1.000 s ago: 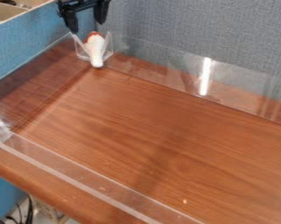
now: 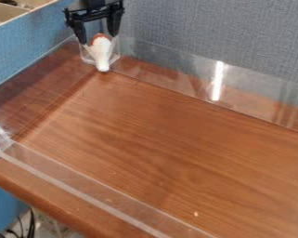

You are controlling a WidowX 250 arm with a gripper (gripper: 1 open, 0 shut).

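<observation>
A black gripper (image 2: pixel 97 26) hangs at the top of the camera view, in the far left corner of the wooden surface. Its fingers are apart. Just below it and between or beneath the fingertips is a white object with an orange top (image 2: pixel 101 55), upright, with a clear plastic piece around or behind it. I cannot tell whether the fingers touch it.
Transparent low walls (image 2: pixel 256 109) edge the wooden surface (image 2: pixel 163 149), with grey padded panel behind and blue panel at left. The middle and right of the surface are clear. Cables show at the bottom left corner.
The gripper has moved slightly down and to the right, closer over the white object. The object has not visibly moved.
</observation>
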